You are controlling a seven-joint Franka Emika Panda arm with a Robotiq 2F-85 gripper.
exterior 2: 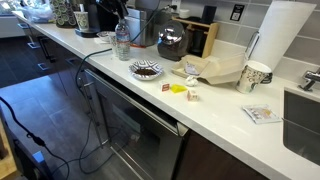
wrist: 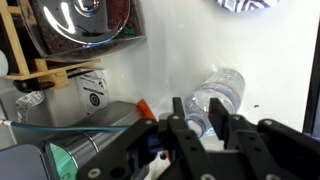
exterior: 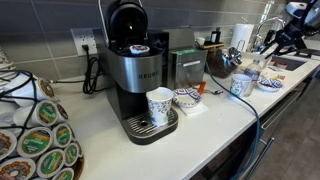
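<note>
A clear plastic bottle (exterior 2: pixel 122 40) stands upright at the counter's front side, beside a patterned paper bowl (exterior 2: pixel 146 70) with something dark in it. My gripper (exterior 2: pixel 112 13) is over the bottle's top. Seen from above in the wrist view, the bottle (wrist: pixel 222 90) has its neck end between my fingers, and the gripper looks shut on it. From the far side, the bottle (exterior: pixel 254 70) shows just behind a patterned paper cup (exterior: pixel 240 84), below the dark gripper (exterior: pixel 268 48). Whether its base touches the counter is hard to tell.
A black coffee maker (exterior: pixel 140 75) holds a paper cup (exterior: pixel 160 104); another bowl (exterior: pixel 187 97) sits beside it. A kettle (exterior 2: pixel 172 38), a paper bag (exterior 2: pixel 212 68), small packets (exterior 2: pixel 193 95) and a sink (exterior 2: pixel 302 125) lie along the counter. A blue cable (exterior: pixel 250 115) crosses the front edge.
</note>
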